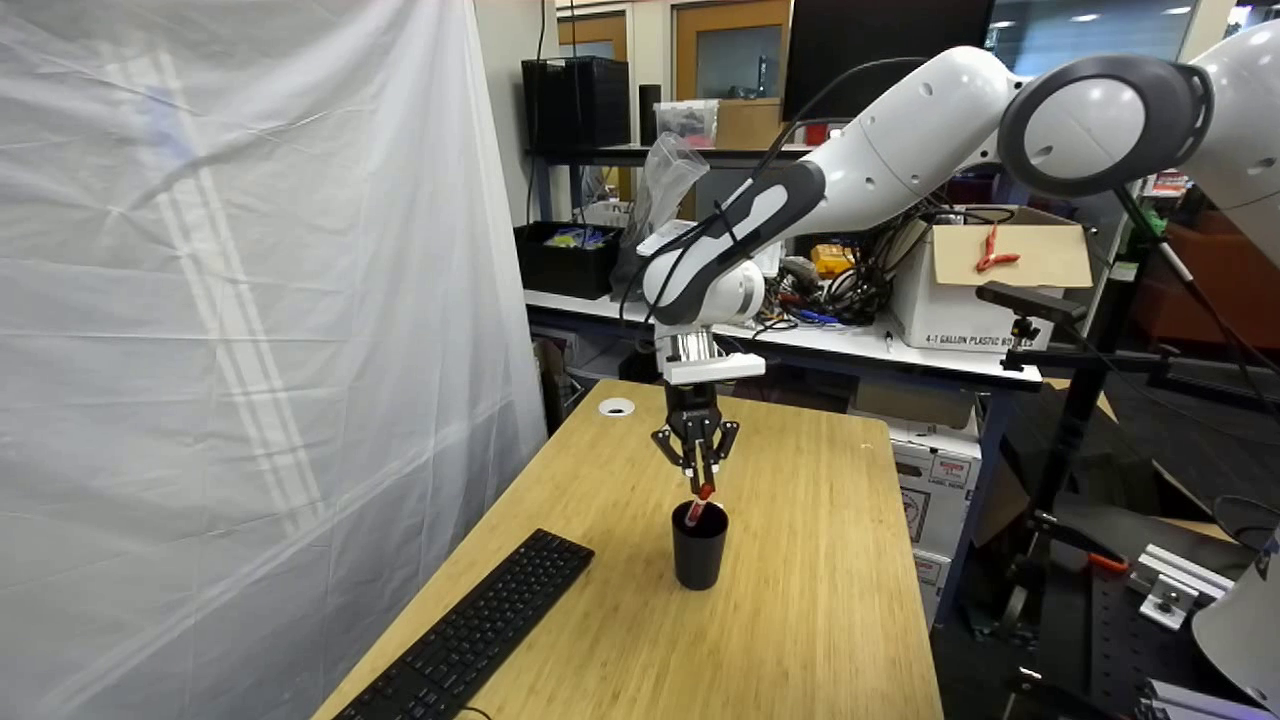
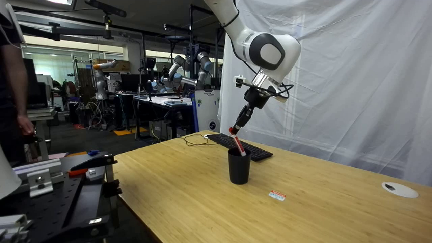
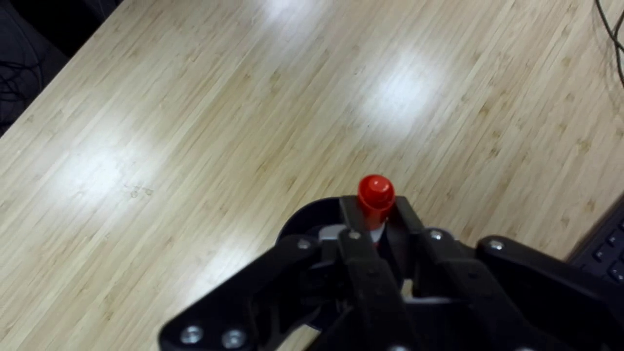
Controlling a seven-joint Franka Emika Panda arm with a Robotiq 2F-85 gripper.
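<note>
A black cup (image 1: 698, 558) stands upright on the wooden table. My gripper (image 1: 703, 485) is above its mouth, shut on a red-and-white marker (image 2: 239, 145). In exterior view 2 the marker leans, its red end up at the fingertips and its lower end at the cup's mouth. From the wrist, the red cap (image 3: 376, 196) pokes out between the fingers, and the cup's dark rim (image 3: 313, 214) shows below and to the left. The marker's bottom tip shows at the cup's mouth.
A black keyboard (image 1: 474, 630) lies beside the cup along the curtain side. A small red-and-white label (image 2: 277, 195) is flat on the table near the cup, and a white disc (image 2: 400, 189) is farther along. Much of the tabletop is bare.
</note>
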